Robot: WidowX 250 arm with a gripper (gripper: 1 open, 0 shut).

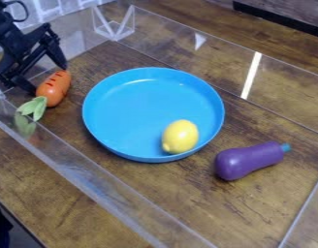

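Note:
My black gripper [32, 68] is at the upper left, over and just behind an orange carrot [51, 88] with green leaves, which lies on the wooden surface by the clear wall. Whether the fingers are open or shut on anything is unclear. A blue plate [136, 97] holds a yellow lemon [180, 137], and a purple eggplant [247, 161] lies to its right.
Clear plastic walls [110, 199] border the workspace on several sides. Bare wood [201, 68] shows behind the plate and around the eggplant.

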